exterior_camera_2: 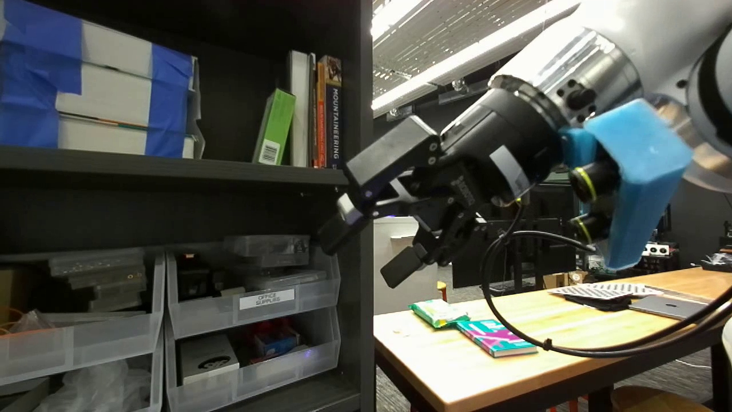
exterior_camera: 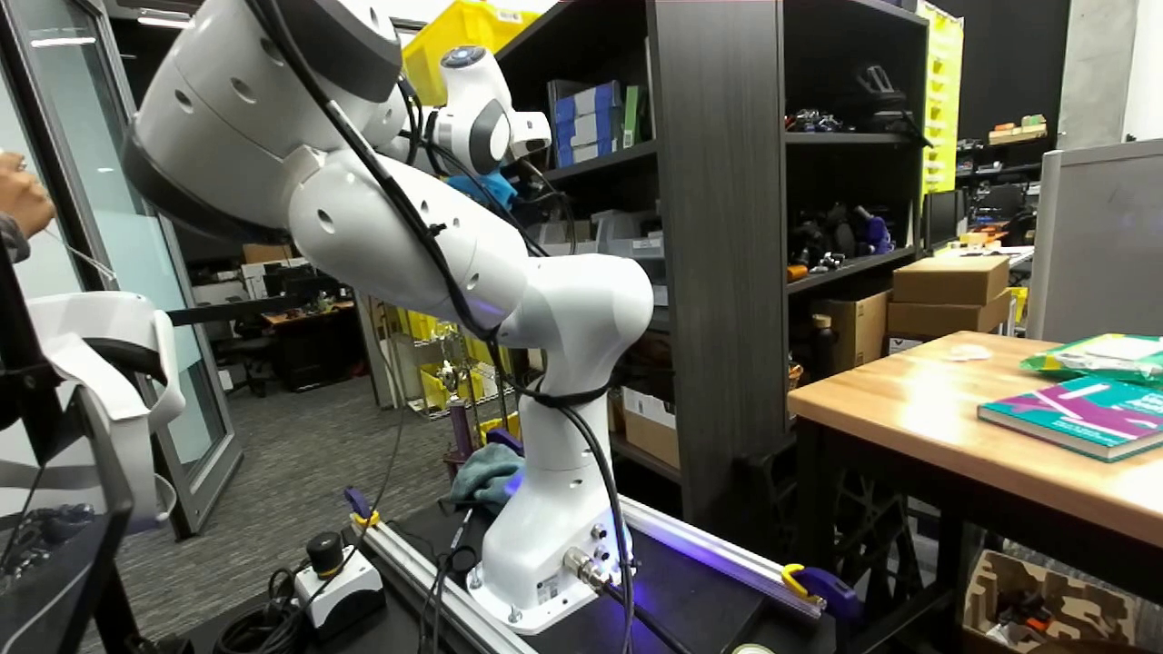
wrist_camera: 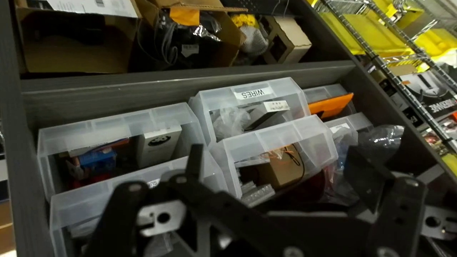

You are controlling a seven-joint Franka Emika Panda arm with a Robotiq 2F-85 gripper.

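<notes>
My gripper [exterior_camera_2: 370,248] is in the air at the bookshelf's right edge, tilted downward, its two black fingers spread with nothing between them. In the wrist view the left finger [wrist_camera: 195,160] and the right finger [wrist_camera: 364,173] stand wide apart, in front of the clear plastic bins. A bin labelled "WIRES" [wrist_camera: 252,92] holds plastic bags and a box. Nearer sits another clear bin [wrist_camera: 274,135] with a brown box inside. To the left, a bin [wrist_camera: 115,122] contains a white box [wrist_camera: 159,145] and a blue item. The "OFFICE SUPPLIES" bin [exterior_camera_2: 257,302] shows below the upper shelf.
The dark shelf board [exterior_camera_2: 171,165] and the bookshelf's side panel [exterior_camera_2: 363,309] are close to the gripper. Upright books [exterior_camera_2: 331,113] and a green box [exterior_camera_2: 275,127] stand above. A wooden table [exterior_camera_2: 439,367] with a teal-purple book [exterior_camera_2: 495,336] lies beyond.
</notes>
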